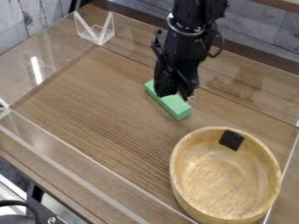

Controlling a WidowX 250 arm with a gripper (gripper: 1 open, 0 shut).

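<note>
My black gripper (pixel 162 86) hangs over the wooden table, shut, with nothing visible between its fingers. Just below it, a green block (pixel 174 107) lies on the table, partly hidden behind the gripper at its upper left end.
A large yellow bowl (pixel 225 179) with a black piece (pixel 232 141) at its rim fills the lower right. A clear plastic object (pixel 97 28) stands at the back left. The left and middle of the table (pixel 87 114) are free.
</note>
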